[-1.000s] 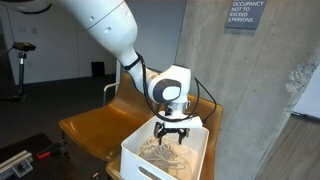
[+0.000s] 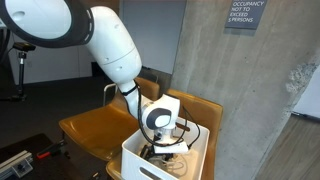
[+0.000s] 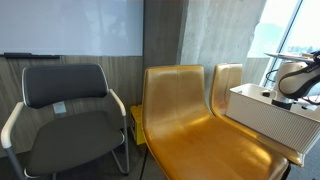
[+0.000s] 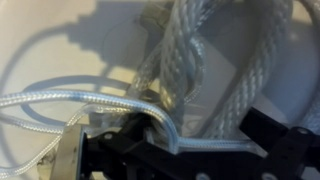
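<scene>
Inside a white bin [image 2: 146,168] lies a tangle of pale rope [image 2: 178,165]. The wrist view shows thick twisted rope [image 4: 178,55] and a thinner white cord [image 4: 85,97] close up, the cord crossing in front of the fingers. My gripper is open, its black fingers [image 4: 268,130] spread apart at the rope. Strands pass through the space between the fingers, not clamped. In the first exterior view the gripper [image 2: 160,150] is down inside the bin. The second exterior view shows only part of the arm above the bin [image 3: 275,118]; its fingertips are hidden there.
The bin stands on tan chairs [image 2: 90,128], with its walls close around the gripper. A concrete wall [image 2: 235,80] rises behind. In the second exterior view a black chair [image 3: 70,110] stands apart at the left.
Over the last second the arm has come down from above the bin into it, moving slightly left in the first exterior view. The gripper now sits among the rope.
</scene>
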